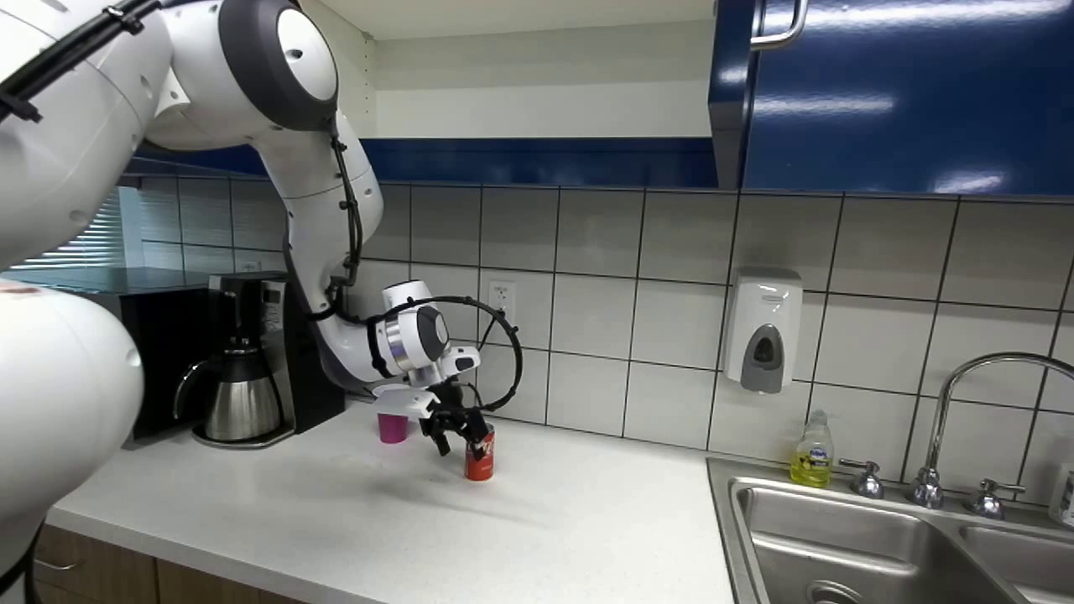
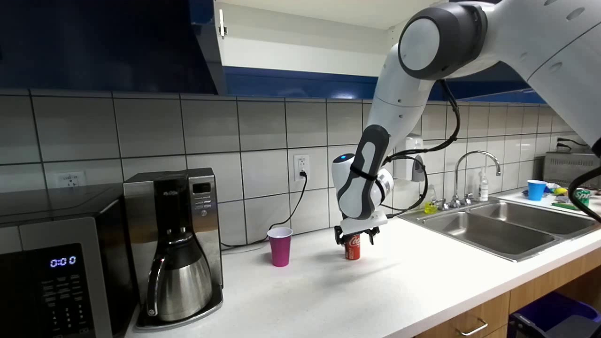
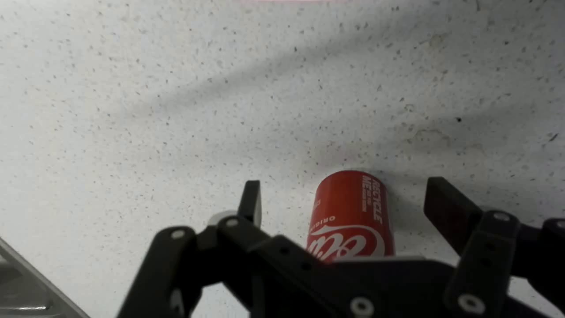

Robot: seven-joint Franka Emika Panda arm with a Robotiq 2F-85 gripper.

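Upright on the white counter stands a red Coca-Cola can [image 1: 480, 464] [image 2: 352, 249], to the right of a pink cup [image 1: 393, 429] [image 2: 280, 248]. My open gripper [image 1: 459, 444] [image 2: 356, 235] is low over the can, partly covering its upper part in the exterior views. In the wrist view the can [image 3: 349, 212] shows between the spread fingers of my gripper, with visible gaps on both sides. The can's top is hidden there behind the gripper body.
A coffee maker [image 2: 205, 236] with a steel carafe and a microwave [image 2: 56, 270] stand to the left. On the right is the sink [image 1: 836, 533], with a yellow soap bottle [image 1: 813, 453] behind it. Counter space in front of the can is clear.
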